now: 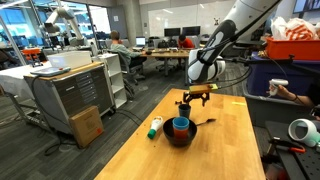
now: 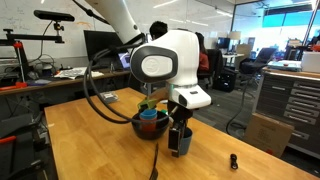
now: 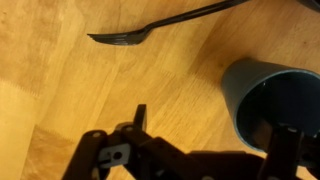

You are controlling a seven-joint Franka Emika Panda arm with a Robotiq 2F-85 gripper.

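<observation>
A dark grey cup [image 3: 240,95] stands at the right of the wrist view, its mouth towards the camera. My open gripper is close over it, with one finger [image 3: 139,118] outside the cup and the other overlapping its dark mouth. Whether that finger is inside the cup or above it I cannot tell. In exterior view 2 the gripper [image 2: 178,130] is right at the cup and partly hides it. Nothing shows held between the fingers.
A black fork [image 3: 130,38] lies on the wooden table beside the cup. A black bowl [image 1: 178,141] holds a blue cup [image 1: 180,122] and something red. A white and green bottle [image 1: 155,127] lies beside the bowl. The table's near part is clear.
</observation>
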